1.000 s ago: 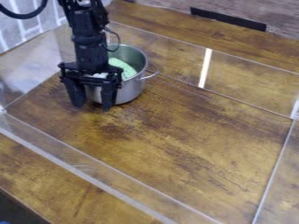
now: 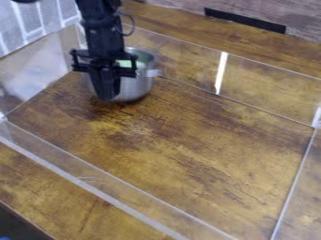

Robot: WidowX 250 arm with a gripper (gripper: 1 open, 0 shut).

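My black gripper (image 2: 105, 86) hangs at the upper left, shut, in front of a silver metal pot (image 2: 135, 84) with a pale green object inside. Its lower tip overlaps the pot's near side; whether it touches the pot is unclear. Nothing shows between the fingers. Much of the pot is hidden behind the gripper and arm.
Clear panels (image 2: 107, 187) border the wooden work surface (image 2: 201, 150). The middle and right of the surface are bare. A dark strip (image 2: 245, 21) lies at the back beyond the panel.
My gripper has risen from low at the pot's near side over the last second. The pot seems to have shifted slightly left.
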